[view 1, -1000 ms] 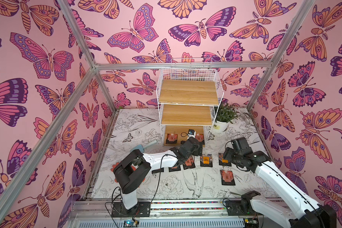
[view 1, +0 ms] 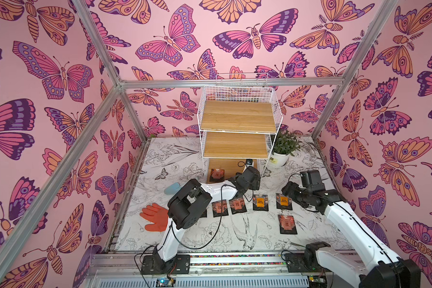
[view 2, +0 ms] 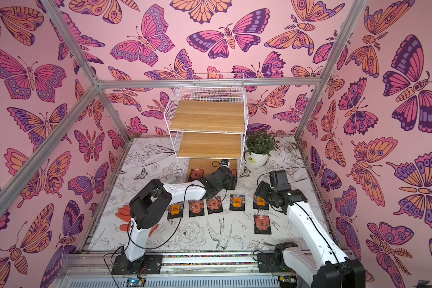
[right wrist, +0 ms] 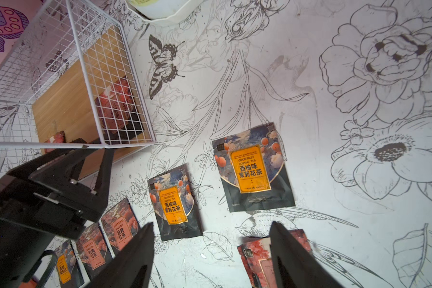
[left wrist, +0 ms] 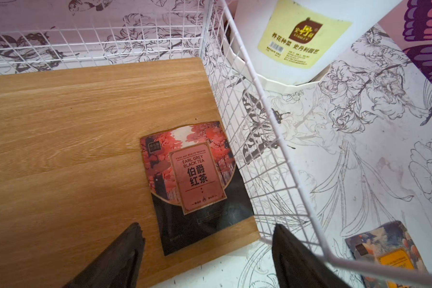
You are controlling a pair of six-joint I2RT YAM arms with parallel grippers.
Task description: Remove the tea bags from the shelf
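On the bottom board of the white wire shelf [view 1: 234,165] lie two red-and-black tea bags. One tea bag [left wrist: 196,184] rests flat by the right wire side; the other tea bag [view 1: 217,175] is further left. My left gripper is at the shelf's front with its fingers apart, facing the right bag's lower end, nothing held between them. Its fingertips [left wrist: 135,235] are short of the bag. My right gripper is open above the table, over several laid-out bags, including an orange-label bag [right wrist: 252,168], and holds nothing.
Upper boards [view 1: 235,145] of the shelf are bare. A potted plant [view 1: 284,144] stands right of the shelf. Several bags, such as a red-label bag [view 1: 287,224], lie on the table in front. An orange glove [view 1: 154,217] lies at left; the front table is partly clear.
My left arm has swung right and forward, bringing its gripper toward the right bag on the bottom board. The right arm has shifted only slightly. The bags look unmoved.
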